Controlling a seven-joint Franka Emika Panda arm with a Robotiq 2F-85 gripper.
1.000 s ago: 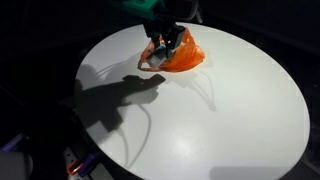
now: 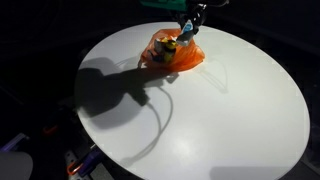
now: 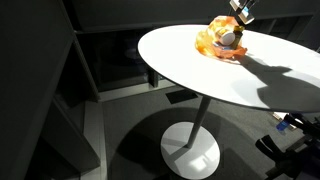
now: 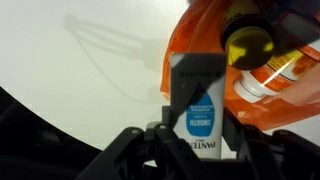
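Note:
A white and blue Pantene bottle point(image 4: 200, 118) with a dark end is between the fingers of my gripper, which is shut on it. In exterior view 1 the gripper point(image 2: 187, 27) is at the far side of the table, just above an orange bag point(image 2: 183, 60). The bag point(image 3: 207, 46) lies spread on the white table, with several containers in it. Among these the wrist view shows a dark bottle with a yellow-rimmed cap point(image 4: 248, 45) and an orange bottle with a white cap point(image 4: 255, 87).
The round white table point(image 2: 220, 115) is bare apart from the bag. The arm's shadow falls across its left side. Below the table stand a pedestal and round base point(image 3: 190, 150). Dark floor lies around it.
My gripper has moved up and slightly right, away from the left part of the bag, with the bottle in it. The bag stays at the same spot on the table.

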